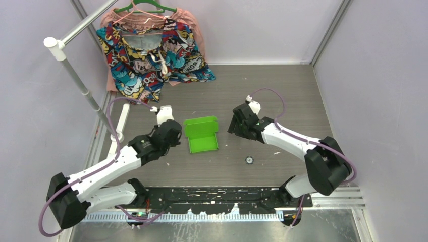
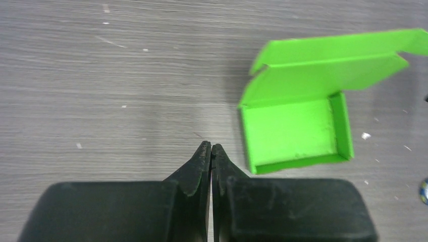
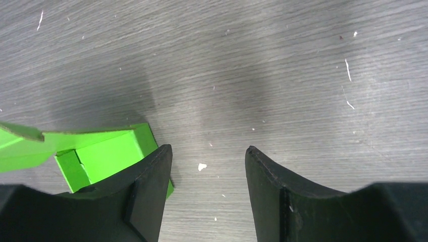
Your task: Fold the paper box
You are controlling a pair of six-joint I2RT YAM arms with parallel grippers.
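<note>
A green paper box (image 1: 203, 144) lies on the floor between my two arms, its shallow tray standing with walls up. At its back edge the lid (image 2: 328, 60) is raised, its front flap bent over; the tray's inside (image 2: 287, 131) is empty. My left gripper hovers just left of the box, its fingertips brought almost together and no object visible between them. Right of the box, my right gripper is wide open over bare floor. Its left finger (image 3: 151, 176) covers part of the box's right wall (image 3: 144, 138) in that view.
A small round object (image 1: 249, 160) lies on the floor at the front right. Patterned clothes (image 1: 151, 60) hang at the back left beside a white pole (image 1: 81, 83). Small white scraps dot the grey floor (image 1: 282, 91), which is largely clear at the back.
</note>
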